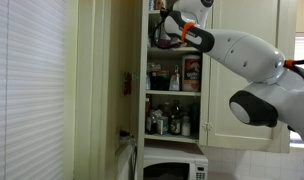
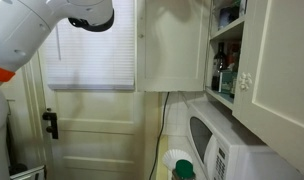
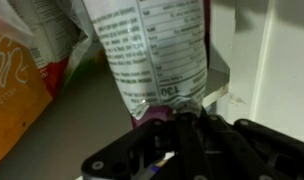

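A white package with printed text (image 3: 152,55) fills the upper middle of the wrist view. Its lower edge meets the dark fingertips of my gripper, which is shut on it, though the exact grip is in shadow. In exterior view 1 the gripper (image 1: 164,14) is small and dark, high up by the upper shelves of the open cupboard; the package cannot be made out there. Exterior view 2 shows part of the arm (image 2: 22,35) but not the gripper.
An orange packet (image 3: 12,90) lies at the left of the wrist view, with a pale cupboard wall (image 3: 277,85) at the right. Several bottles and jars (image 1: 170,122) crowd a lower shelf. Below stands a white microwave (image 1: 172,162); a cupboard door (image 1: 247,100) is at the right.
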